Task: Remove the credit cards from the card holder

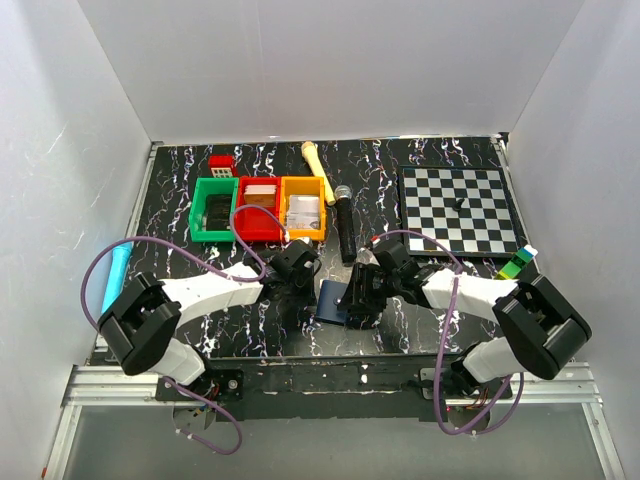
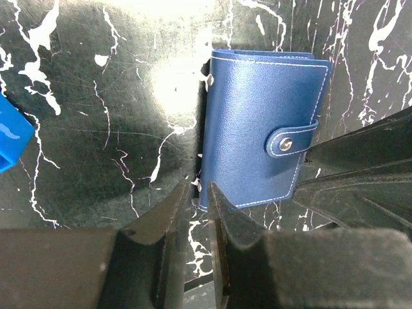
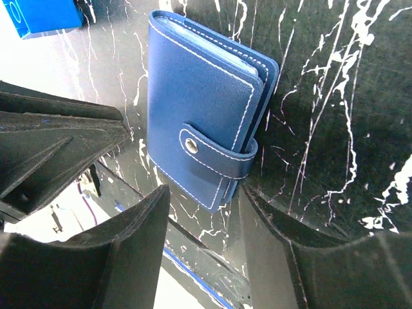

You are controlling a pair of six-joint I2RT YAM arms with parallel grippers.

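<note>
The card holder (image 2: 257,129), dark blue with white stitching, lies closed on the black marbled table. Its strap (image 3: 217,154) is fastened by a silver snap. Along the holder's left side, my left gripper is shut, with nothing visible between its fingers. My right gripper has its fingers apart, and the strap end of the holder appears just ahead of the gap. From the left wrist view, the right fingers (image 2: 360,193) reach in close to the strap side; contact is unclear. Inside the holder, any cards are hidden.
Green, red and orange bins (image 1: 303,232) stand behind the left arm. A black microphone (image 1: 346,225) lies behind the holder, and a checkered board (image 1: 460,210) is at the back right. Blue, a rod-like object (image 1: 117,275) rests at the left edge.
</note>
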